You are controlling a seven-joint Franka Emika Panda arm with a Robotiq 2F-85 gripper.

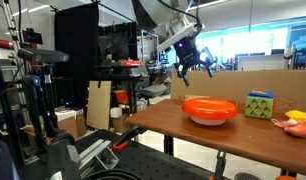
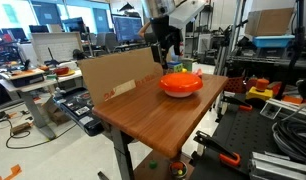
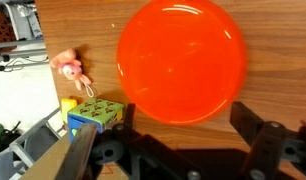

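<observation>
A wide orange-red bowl or lid rests on the wooden table, with a paler base showing under its rim. From above, in the wrist view, its round red surface looks empty. My gripper hangs above it, apart from it, with its fingers spread wide. In the wrist view the two dark fingertips of the gripper stand far apart at the lower edge, nothing between them but the view of the bowl and table below.
A green, blue and yellow block stands behind the bowl. A pink soft toy lies beyond it, near the table edge. Bare wooden table extends to one side of the bowl.
</observation>
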